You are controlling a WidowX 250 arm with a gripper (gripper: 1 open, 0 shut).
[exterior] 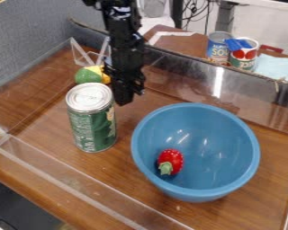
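Observation:
My black gripper [125, 83] hangs at the upper middle of the camera view, just behind a tall green and silver can [91, 121]; whether anything is between its fingers is hard to see, and it appears shut. Partly hidden by the can and gripper are a green round object [82, 75] and a yellow one [94, 70]. A blue bowl [219, 153] at the right holds a red strawberry-like toy [171, 162].
Clear walls edge the wooden work surface [134, 207]. Beyond the back wall stand two cans [218, 49] and a light blue cloth [279, 69]. A grey padded wall [21, 49] is at the left.

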